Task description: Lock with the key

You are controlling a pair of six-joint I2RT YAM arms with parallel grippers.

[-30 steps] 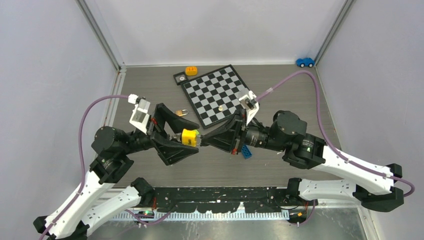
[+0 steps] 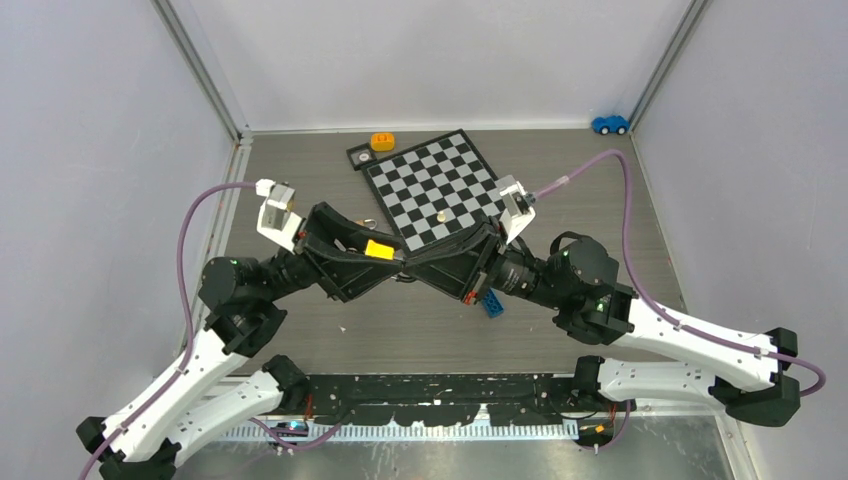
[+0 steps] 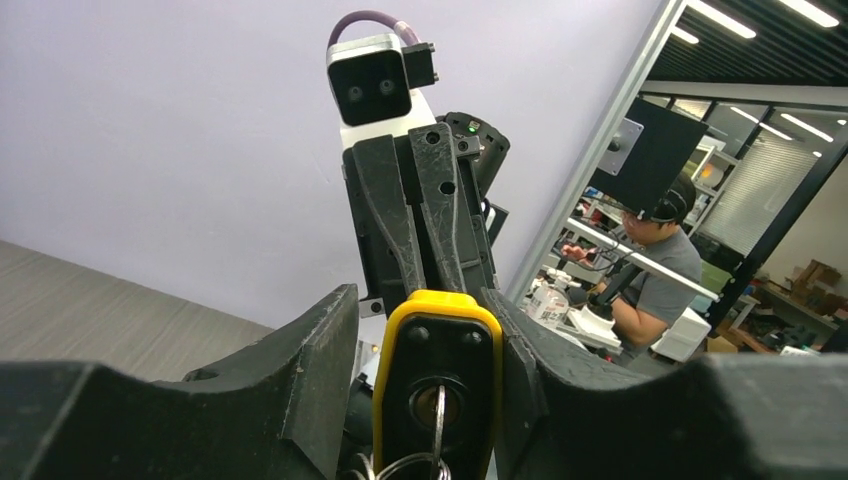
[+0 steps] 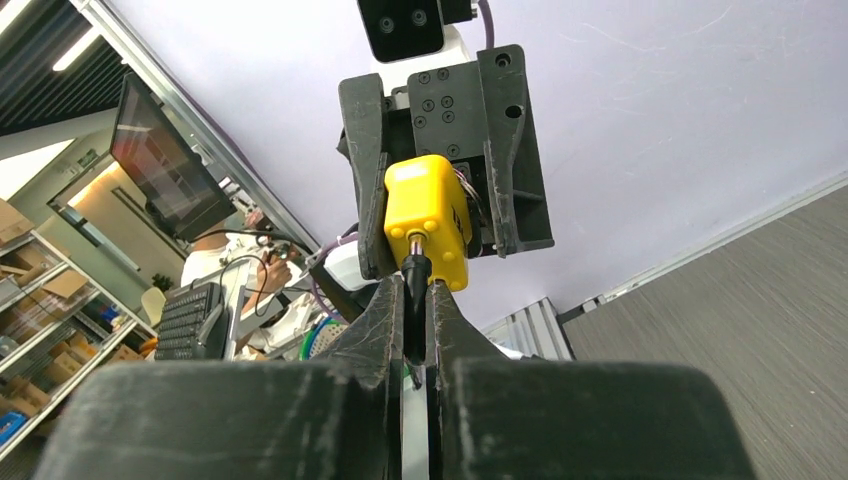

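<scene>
A yellow padlock (image 2: 380, 250) (image 3: 437, 315) (image 4: 425, 190) with a key ring is between the fingers of my left gripper (image 2: 369, 256), which stands part open around it. My right gripper (image 2: 409, 262) meets it from the right, shut on the black-covered shackle, whose metal leg runs into the hole in the padlock's yellow end. In the left wrist view the right gripper's fingers rise behind the padlock; how far the shackle is in is hard to tell.
A chessboard (image 2: 430, 175) lies behind the grippers, with a small black frame (image 2: 361, 156) and an orange block (image 2: 383, 141) nearby. A blue car (image 2: 610, 124) sits at the back right and a blue piece (image 2: 492, 304) beside the right arm. The front floor is clear.
My left gripper has risen or tilted slightly and its fingers are closer round the padlock. The right gripper and arm have shifted slightly, staying at the padlock.
</scene>
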